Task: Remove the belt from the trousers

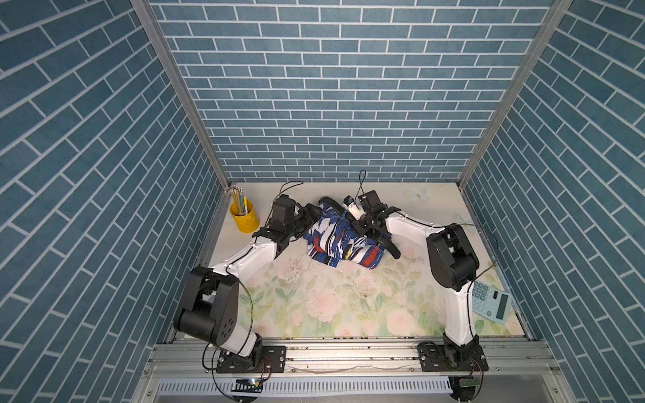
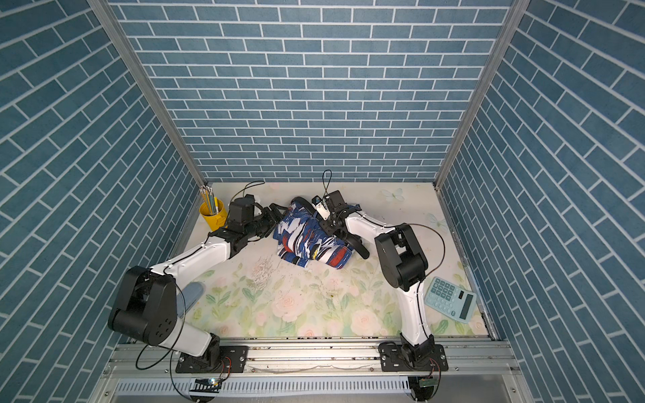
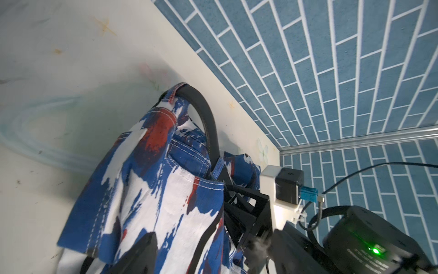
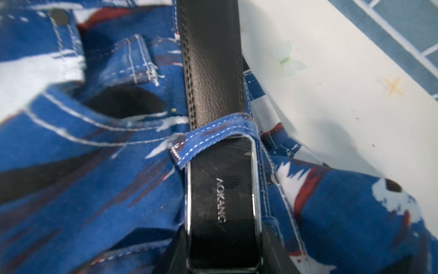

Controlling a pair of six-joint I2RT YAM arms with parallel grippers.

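Blue, white and red patterned trousers point(image 1: 342, 245) lie mid-table, a black belt point(image 4: 212, 59) threaded through their loops. Its buckle point(image 4: 221, 196) sits at a denim loop point(image 4: 212, 132) in the right wrist view. My right gripper has its fingers either side of the buckle's lower part; whether they close on it is unclear. My left gripper is open over the trousers' near end, nothing visibly between its blurred fingers, with the belt's curved stretch point(image 3: 205, 118) further off.
A yellow pen cup point(image 1: 244, 218) stands at the back left, a calculator point(image 1: 490, 302) at the front right. Tiled walls surround the table point(image 1: 322, 302); its front middle is clear.
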